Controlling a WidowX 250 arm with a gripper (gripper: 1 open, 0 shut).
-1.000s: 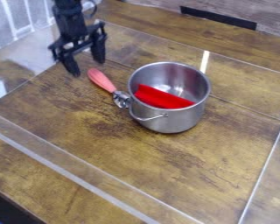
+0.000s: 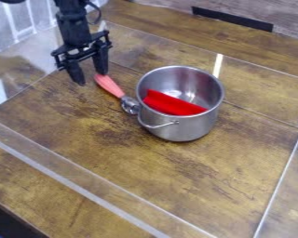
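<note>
My black gripper (image 2: 81, 65) hangs at the upper left over the wooden table, its fingers apart around empty space, near the end of a pink-red handle (image 2: 108, 85) of a utensil whose metal head (image 2: 130, 105) lies against a steel pot (image 2: 177, 130). The pot stands right of centre with a red object (image 2: 171, 104) inside.
The wooden table (image 2: 115, 177) is clear in the front and on the right. Pale streaks or seams cross it at left and right.
The gripper has shifted slightly and now sits lower, closer to the pink handle, than about a second ago. The pot and utensil look unmoved.
</note>
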